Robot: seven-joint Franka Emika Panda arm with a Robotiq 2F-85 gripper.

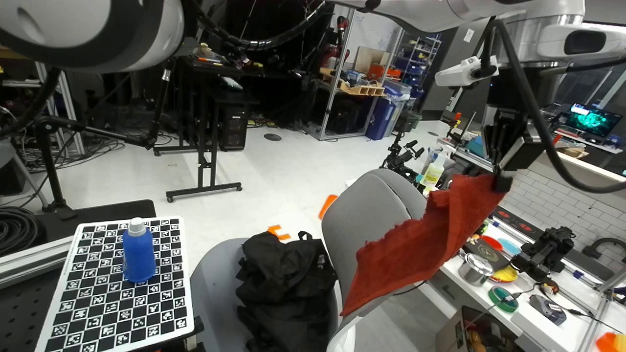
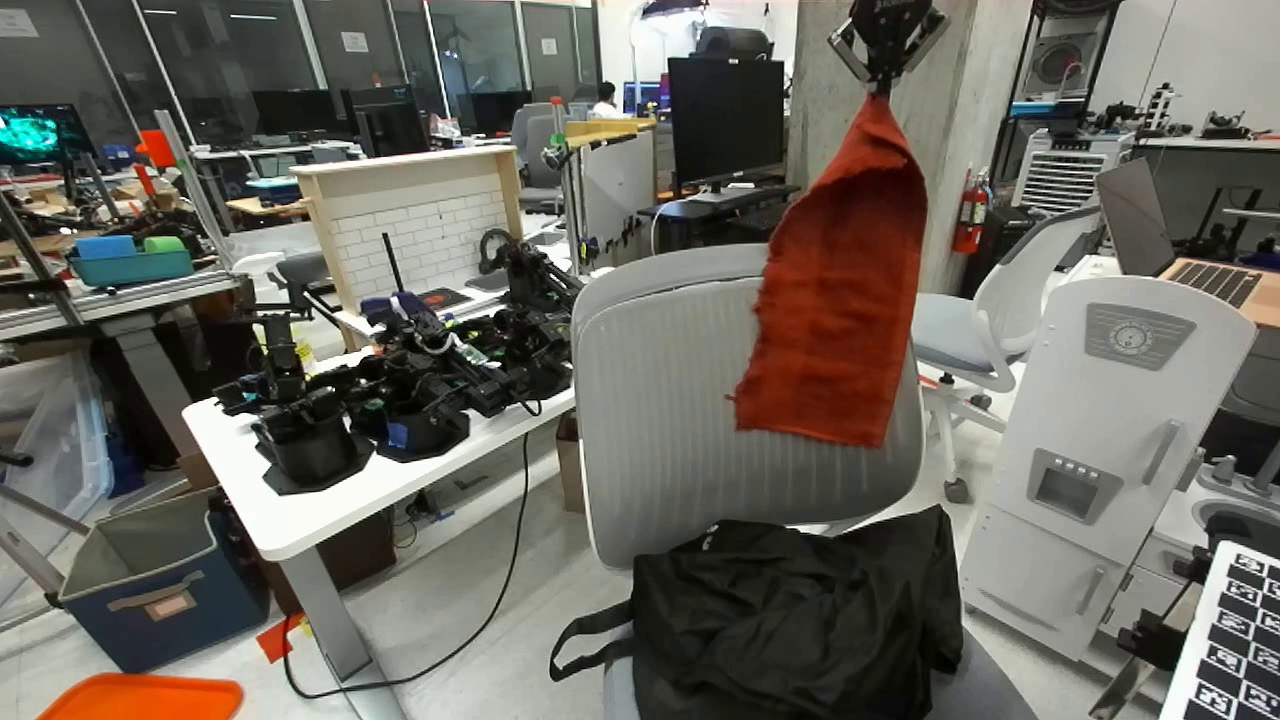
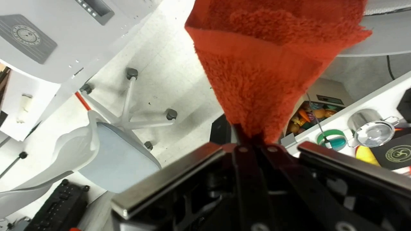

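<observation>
A red towel (image 1: 419, 246) hangs from my gripper (image 1: 503, 175), draped along the side of the grey chair's backrest (image 1: 367, 226). From the other side, the towel (image 2: 840, 288) is pinched at one corner by the gripper (image 2: 882, 86) and covers the right part of the backrest (image 2: 672, 396). Whether its lower part touches the chair is hard to tell. In the wrist view the closed fingertips meet on the towel (image 3: 254, 84), which spreads away from them. A black bag (image 1: 287, 287) lies on the chair seat.
A blue bottle (image 1: 139, 255) stands on a checkered board (image 1: 88, 293) at the left. Behind the chair is a white table with a metal pot (image 1: 475, 269) and black devices (image 2: 408, 372). A toy fridge (image 2: 1098, 444) stands to one side.
</observation>
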